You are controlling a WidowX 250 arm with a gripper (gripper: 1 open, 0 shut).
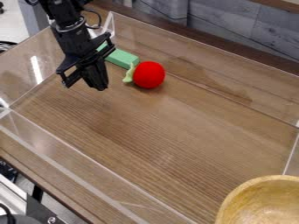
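Note:
My gripper (98, 79) hangs over the wooden table at the upper left, shut, with nothing visible between its fingers. Just to its right lie a red ball (149, 75) and a green object (121, 56), the latter partly behind the ball and the arm, with a paler green part reaching down beside the ball.
A yellow bowl (263, 206) sits at the bottom right corner, partly out of frame. The middle and right of the wooden table (176, 140) are otherwise clear. Dark cables run past the table's left edge.

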